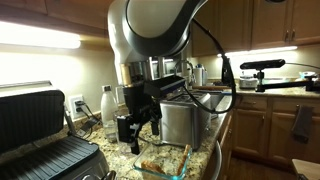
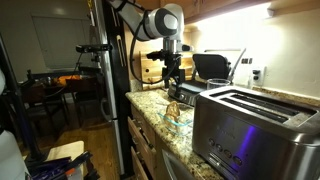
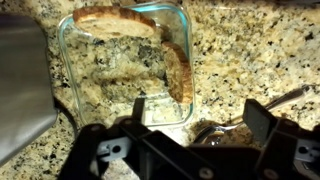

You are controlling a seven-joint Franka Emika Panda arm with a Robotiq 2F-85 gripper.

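Observation:
Two slices of toasted bread lie in a clear glass dish on the granite counter. In the wrist view one slice (image 3: 116, 22) rests along the dish's top edge and the other slice (image 3: 177, 73) leans by its right side. The glass dish (image 3: 64, 50) shows its rim around them. My gripper is open above the dish's lower edge, nothing between its fingers. A metal spoon (image 3: 225, 128) lies on the counter to the right of the dish, partly hidden by the gripper.
A silver toaster (image 2: 250, 135) stands on the counter, its steel side (image 3: 22, 80) also at the wrist view's left. An open grill press (image 1: 40, 120), a white bottle (image 1: 108, 105) and a wall outlet (image 1: 77, 105) are at left in the first exterior view.

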